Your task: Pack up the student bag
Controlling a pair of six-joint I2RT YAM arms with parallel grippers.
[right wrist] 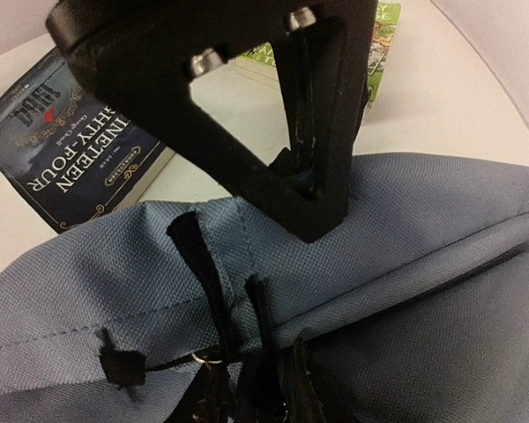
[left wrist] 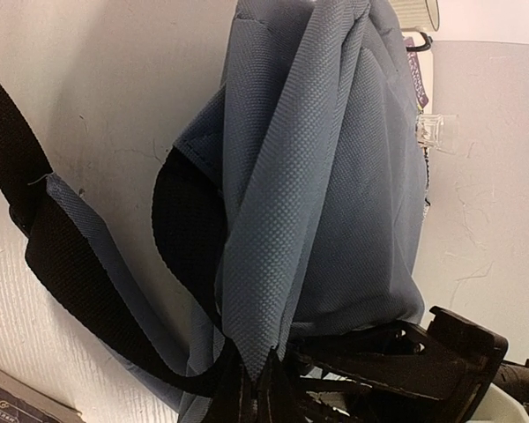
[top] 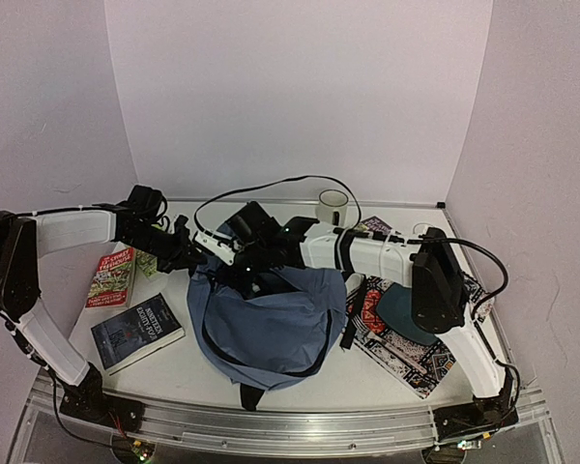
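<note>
The blue-grey backpack (top: 261, 333) lies on the table with its top unzipped and a dark opening in it. At its upper left corner, my left gripper (top: 195, 263) is shut on a fold of bag cloth (left wrist: 278, 220), which runs down between the fingertips in the left wrist view. Over the bag's zipper line hangs my right gripper, close beside the left one. Black zipper pulls (right wrist: 198, 264) rise right by its fingertips; whether one is pinched there is too dark to tell.
Left of the bag lie the Nineteen Eighty-Four book (top: 138, 333) and a red-and-green book (top: 111, 278). At right, a teal pouch (top: 406, 314) sits on a patterned cloth (top: 406, 358). A white mug (top: 332, 206) stands behind the bag.
</note>
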